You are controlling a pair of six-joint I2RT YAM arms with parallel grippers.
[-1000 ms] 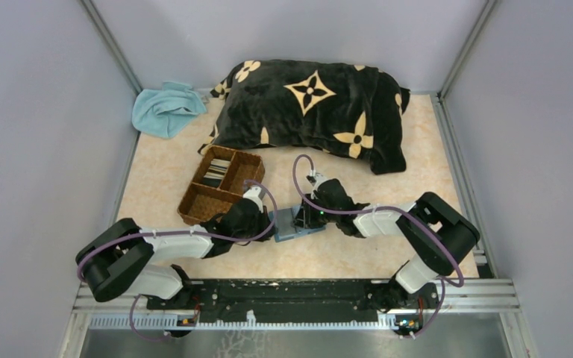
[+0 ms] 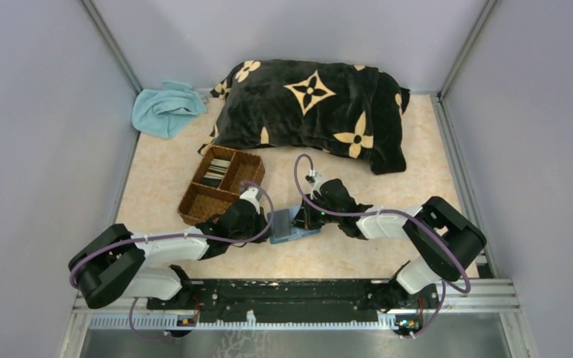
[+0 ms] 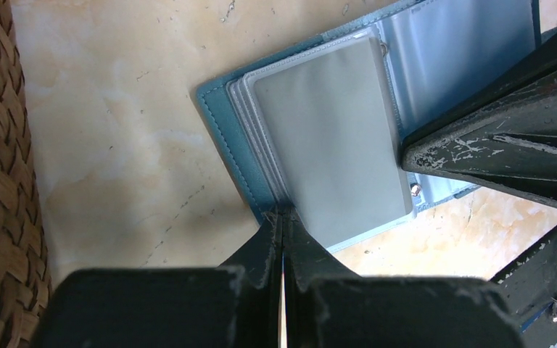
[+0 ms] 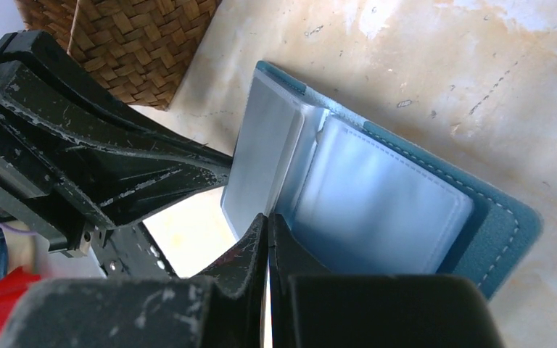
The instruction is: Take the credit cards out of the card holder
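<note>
On the table the card holder (image 2: 284, 224) lies open, with a blue-green cover and a stack of grey sleeves (image 3: 326, 130) on its left half. Blue clear sleeves (image 4: 377, 196) fill the right half. I cannot make out a separate card in them. My left gripper is shut, its tips at the left edge of the grey stack; whether a thin edge is pinched there is hidden. The right gripper is shut too, nothing showing between its fingers, with its tips by the fold between the halves.
A wicker basket (image 2: 191, 191) with compartments stands left of the holder; one compartment holds a row of thin, card-like items (image 2: 215, 172). A dark patterned cushion (image 2: 313, 108) and a light blue cloth (image 2: 166, 110) lie at the back. Open tabletop lies to the right.
The right gripper has moved only slightly, too.
</note>
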